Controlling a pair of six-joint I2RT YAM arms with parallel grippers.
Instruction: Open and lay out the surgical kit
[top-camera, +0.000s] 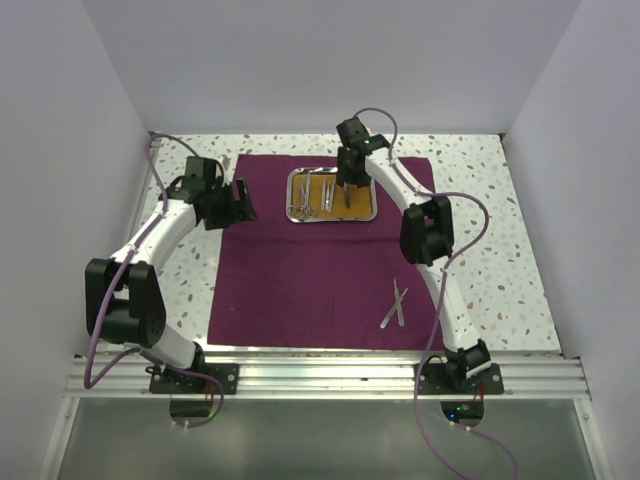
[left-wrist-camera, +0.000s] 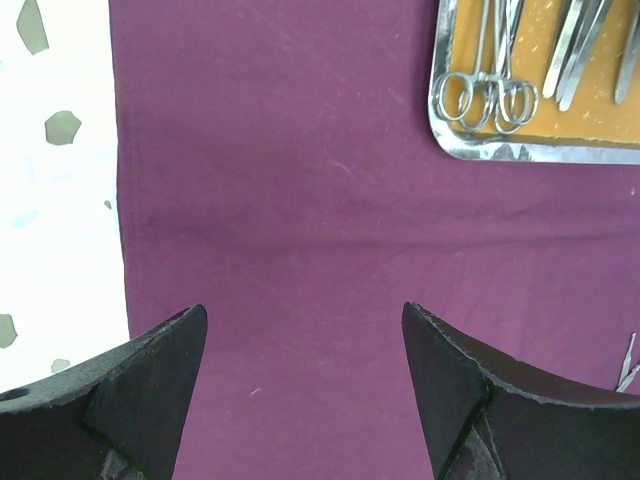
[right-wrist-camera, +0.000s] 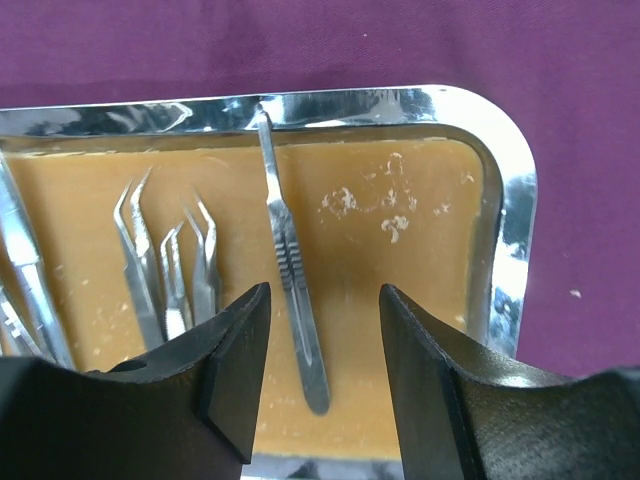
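Observation:
A steel tray (right-wrist-camera: 390, 104) with an amber lining lies at the back of the spread purple cloth (top-camera: 300, 290). Within it, a lone scalpel handle (right-wrist-camera: 290, 262) rests near the right end, its narrow tip against the far rim. My right gripper is over this handle, fingers parted, the handle closer to the left finger and not gripped. Tweezers (right-wrist-camera: 143, 270) lie left of it. Scissor-like clamps (left-wrist-camera: 487, 100) fill the tray's left side. Over the cloth's left edge, my left gripper hangs open and empty.
Two slim instruments (top-camera: 391, 313) lie crossed on the cloth's front right. Most of the cloth's front half is bare. Speckled white tabletop (top-camera: 490, 240) shows on both sides, and walls rise at the back and sides.

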